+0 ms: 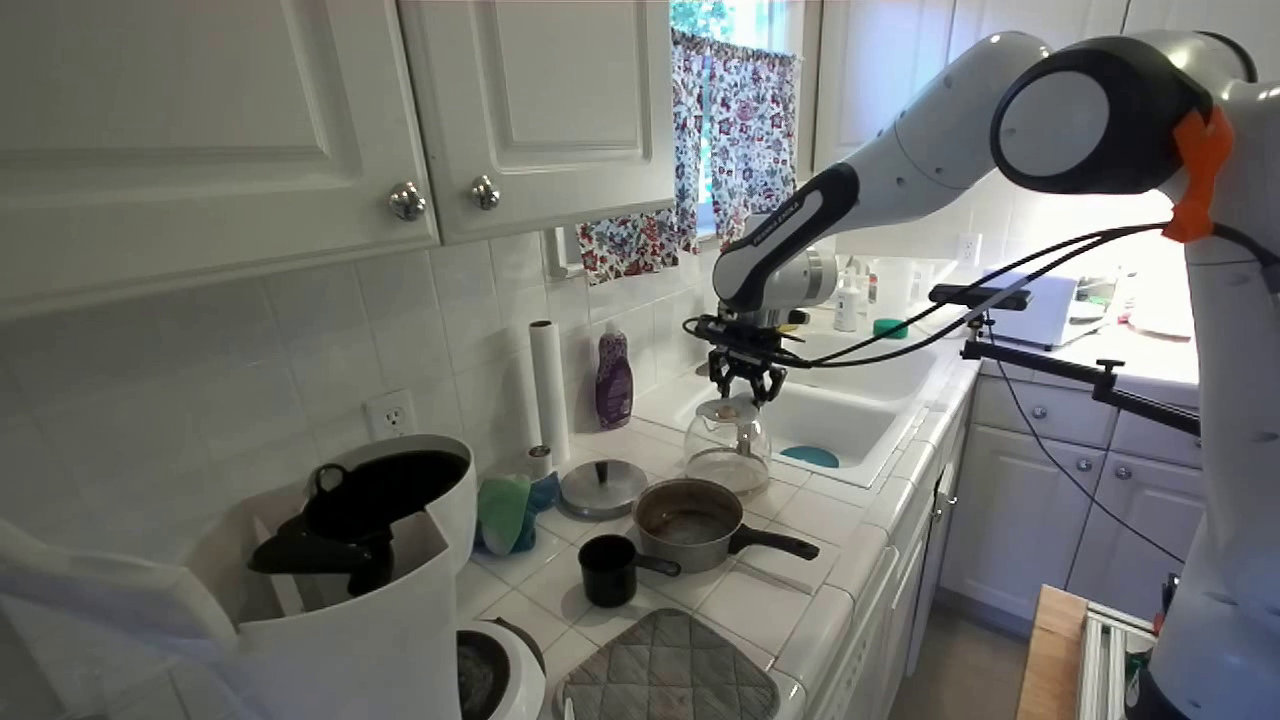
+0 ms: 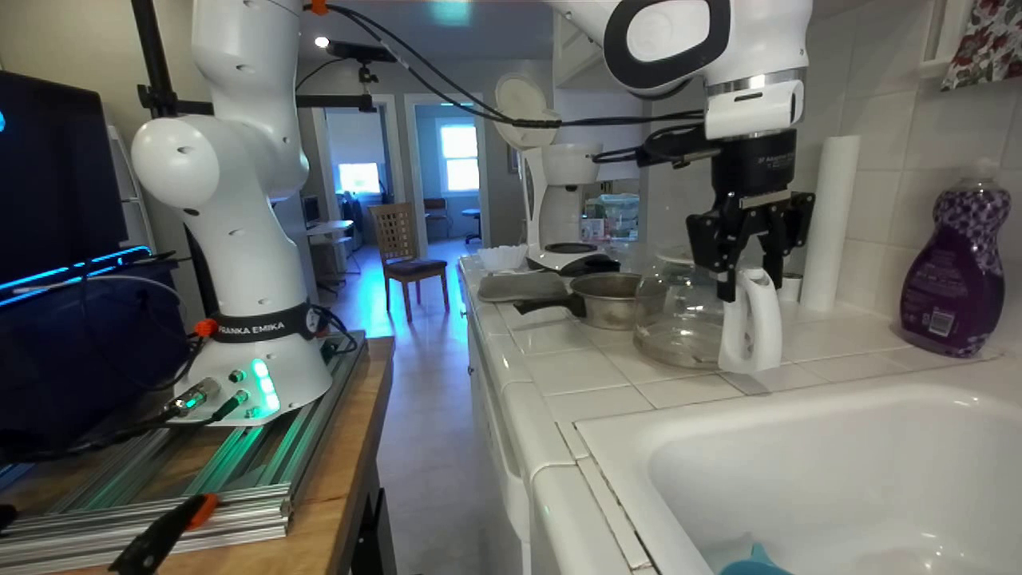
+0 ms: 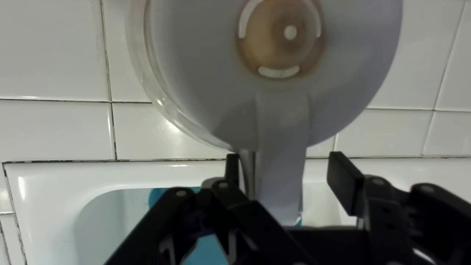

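A clear glass coffee carafe (image 1: 727, 454) stands on the tiled counter beside the sink. In the wrist view its pale lid (image 3: 194, 57) has a brown-stained centre, and its white handle (image 3: 281, 185) extends toward the sink. My gripper (image 2: 749, 279) points down at the top of that handle. Its fingers are part open, with the handle's upper part between the fingers. The left finger (image 3: 232, 170) appears close against the handle, while a gap shows between the handle and the right finger. In exterior view 2 the near finger hides part of the handle's top.
A saucepan (image 1: 689, 524), a small black pot (image 1: 608, 571) and a metal lid (image 1: 603, 487) crowd the counter near the carafe. Along the wall stand a purple bottle (image 1: 613, 379) and a paper roll (image 1: 548, 390). The sink (image 2: 862, 460) opens beside the handle.
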